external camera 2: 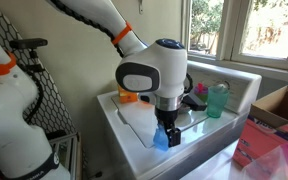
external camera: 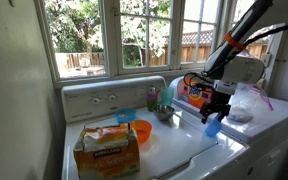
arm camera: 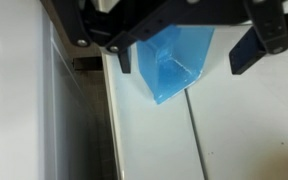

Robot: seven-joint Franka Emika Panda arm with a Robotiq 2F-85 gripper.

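A translucent blue cup (arm camera: 174,65) stands between the open fingers of my gripper in the wrist view, with bare space on its right side. Exterior view 1 shows the blue cup (external camera: 213,127) near the front right of the white washer top, just under my gripper (external camera: 215,112). From exterior view 2, the blue cup (external camera 2: 164,138) is partly hidden behind my gripper (external camera 2: 171,130), close to the front edge. Whether the fingers touch the cup I cannot tell.
On the white top (external camera: 174,147) are a Kirkland bag (external camera: 107,153), an orange bowl (external camera: 141,130), a blue bowl (external camera: 126,115) and a metal bowl (external camera: 164,112). Green container (external camera 2: 217,100) at the back. An orange detergent box (external camera: 194,90) and plastic bag (external camera: 249,104) lie behind the arm.
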